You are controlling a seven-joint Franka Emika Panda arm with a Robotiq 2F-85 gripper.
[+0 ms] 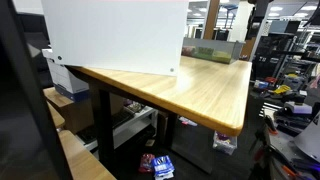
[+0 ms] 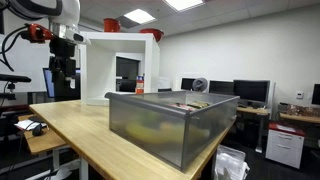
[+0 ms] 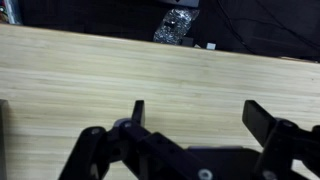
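Note:
My gripper is open, its two black fingers wide apart with nothing between them. Bare light wood of the table (image 3: 185, 80) lies under it in the wrist view. Seen in exterior view 2, the gripper (image 2: 64, 76) hangs above the left end of the table (image 2: 75, 118), well clear of the surface. A grey, see-through bin (image 2: 160, 127) stands on the table to the right, with some items inside that are hard to make out.
A white open-fronted box (image 2: 98, 72) stands behind the bin, with an orange-and-blue container (image 2: 140, 84) by it. A white panel (image 1: 115, 35) hides part of the table in exterior view 1. The table's near end is clear.

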